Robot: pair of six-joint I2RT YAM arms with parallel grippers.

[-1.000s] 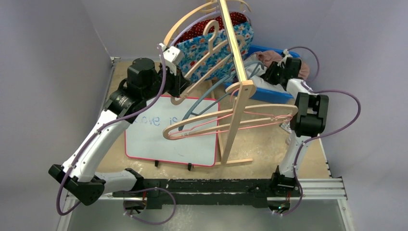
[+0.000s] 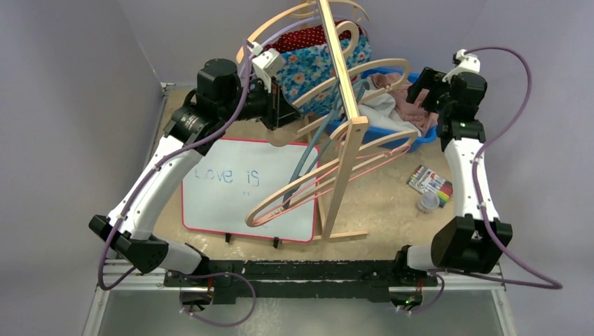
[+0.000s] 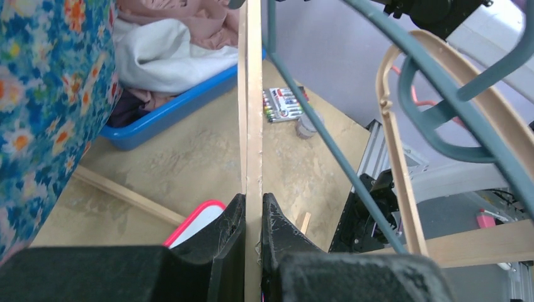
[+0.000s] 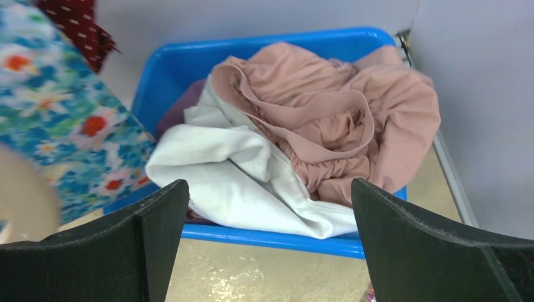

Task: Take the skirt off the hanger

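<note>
The left gripper is shut on a bare wooden hanger (image 3: 253, 132), which stands edge-on between its fingers. From above, this hanger (image 2: 384, 64) stretches across the rack's top bar (image 2: 337, 56), its hook close to the bar. My right gripper stands open and empty, over the right side of the blue bin (image 4: 277, 241). Inside the bin lie a pink garment (image 4: 393, 104) with a loose waistband and a white cloth (image 4: 220, 189). No cloth shows on the held hanger.
Blue floral cloth (image 2: 308, 73) and dark-red dotted cloth (image 2: 294, 40) hang at the back of the rack. Grey-blue and pale wooden hangers crowd its front. A whiteboard (image 2: 245, 185), markers (image 2: 429, 183) and a small clear tub (image 2: 428, 202) lie below.
The right gripper has risen away from the cloth in the bin. My left gripper has carried its hanger rightward, bringing the hook to the bar. Neighbouring hangers have swung.
</note>
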